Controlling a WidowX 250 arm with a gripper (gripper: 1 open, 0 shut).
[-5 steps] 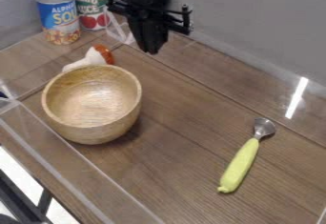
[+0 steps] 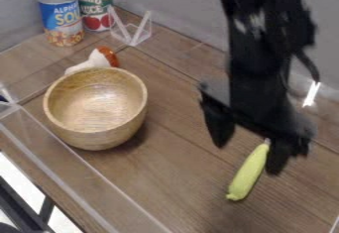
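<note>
My gripper (image 2: 249,138), dark and motion-blurred, hangs open over the right half of the table, low above a spoon with a yellow-green handle (image 2: 247,174). The spoon's metal head is hidden behind the gripper. A wooden bowl (image 2: 93,113) sits at the left.
Behind the bowl lies a small pale object with a red end (image 2: 103,59). Two cans, an Alpha soup can (image 2: 62,17) and a tomato can (image 2: 95,3), stand at the back left against the wall. The wooden table (image 2: 166,187) is clear between bowl and spoon.
My gripper has swept from the upper middle, near the back, down and to the right, over the spoon. The bowl and spoon have not moved.
</note>
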